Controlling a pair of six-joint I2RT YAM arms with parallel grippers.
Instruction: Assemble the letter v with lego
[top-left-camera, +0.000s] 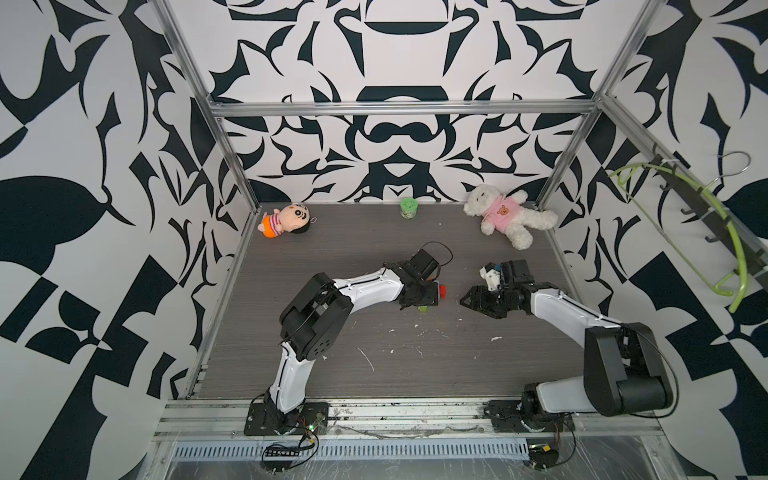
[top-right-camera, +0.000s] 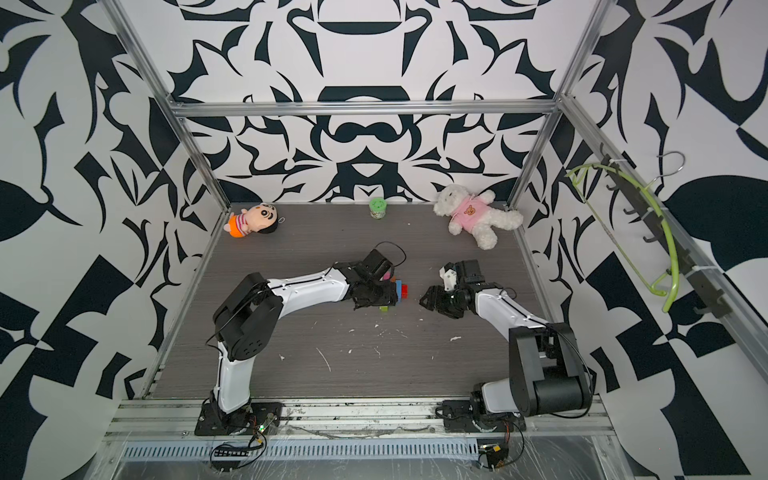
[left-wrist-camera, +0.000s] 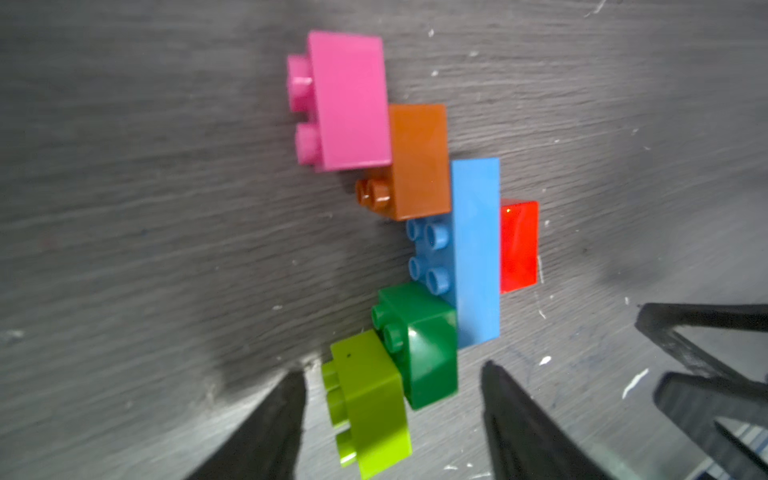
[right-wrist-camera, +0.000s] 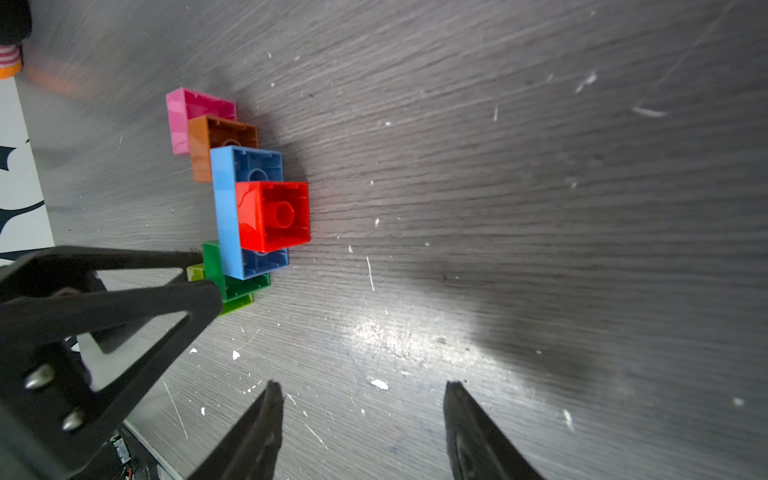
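The bricks form a bent row: pink (left-wrist-camera: 349, 100), orange (left-wrist-camera: 420, 160), long blue (left-wrist-camera: 476, 248), dark green (left-wrist-camera: 432, 360) and lime (left-wrist-camera: 376, 416). A red brick (left-wrist-camera: 518, 244) is against the blue one's outer side at the bend. My left gripper hovers over the lime and dark green end, fingers apart on either side with nothing gripped. My right gripper is open over bare table, right of the bricks in the top views, with nothing between its fingers.
A doll (top-left-camera: 284, 220) lies at back left, a white bear (top-left-camera: 512, 216) at back right, and a green tub (top-left-camera: 408, 207) at back centre. The table's front and sides are mostly clear.
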